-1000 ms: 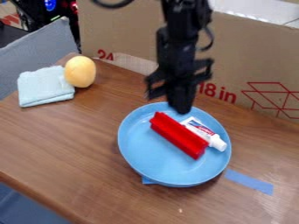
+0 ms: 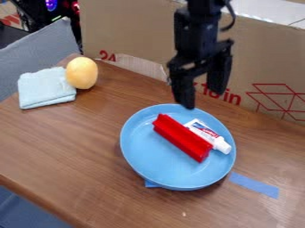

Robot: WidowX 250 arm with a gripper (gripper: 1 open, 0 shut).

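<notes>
A black gripper (image 2: pixel 185 85) hangs above the back edge of a blue plate (image 2: pixel 155 160), open, with nothing seen between its fingers. On the plate lie a long red block (image 2: pixel 181 140) and, beside it to the right, a white tube (image 2: pixel 209 134) with red markings.
A yellow oval object (image 2: pixel 81 73) and a folded pale blue cloth (image 2: pixel 45 88) sit at the back left of the wooden table (image 2: pixel 71 151). Cardboard (image 2: pixel 268 76) stands behind. The left front of the table is clear, and blue tape (image 2: pixel 252 184) shows at right.
The arm has risen a little from lower over the plate and shifted slightly. The objects on the table have not moved.
</notes>
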